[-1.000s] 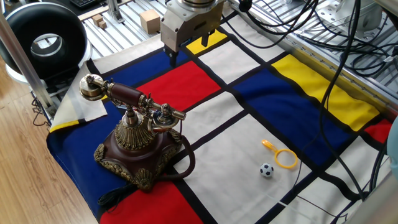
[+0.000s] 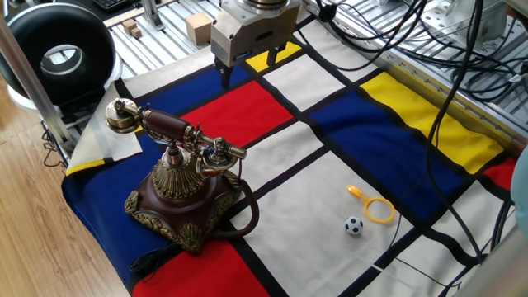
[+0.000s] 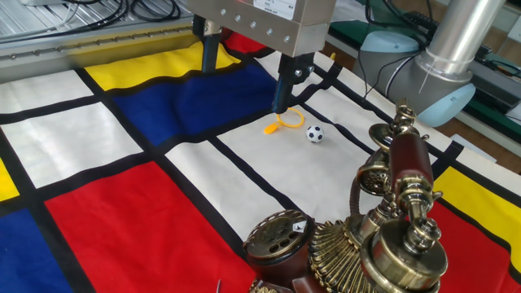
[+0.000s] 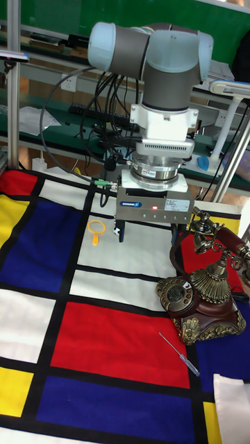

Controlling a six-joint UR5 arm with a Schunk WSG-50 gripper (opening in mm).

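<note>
My gripper [image 3: 244, 89] hangs above the cloth, its two fingers set wide apart and nothing between them. Beyond it in exterior view 2, a yellow magnifying glass [image 3: 291, 119] and a small black-and-white ball [image 3: 315, 133] lie side by side on a white panel. An ornate brown and brass telephone [image 2: 177, 190] stands upright on the cloth, handset on its cradle. In exterior view 3 a screwdriver [image 4: 180, 353] lies in front of the telephone, across red and black panels. One finger [image 4: 120, 225] partly covers the ball there.
The patterned cloth [image 2: 239, 115] covers the table, with its red and blue panels largely clear. A small cardboard box [image 2: 199, 28] and a black ring-shaped object [image 2: 66, 62] sit beyond the cloth. Dark cables [image 2: 450, 115] hang over the right side in exterior view 1.
In exterior view 1 the gripper has shifted very slightly to the left and up. The objects on the cloth stay where they were.
</note>
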